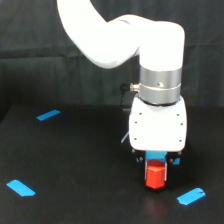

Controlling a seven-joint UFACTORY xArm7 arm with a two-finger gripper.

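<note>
The white robot arm comes down from the top, its gripper (156, 158) low over the dark table at the right of the view. A red block (155, 175) sits directly under the gripper housing, with a blue piece (155, 154) just above it in the image. The fingers show on both sides of the red block, gripping it between them.
Blue tape strips lie on the dark table (80, 160): one at the back left (48, 114), one at the front left (21, 188), one at the front right (191, 195). The left and middle of the table are clear.
</note>
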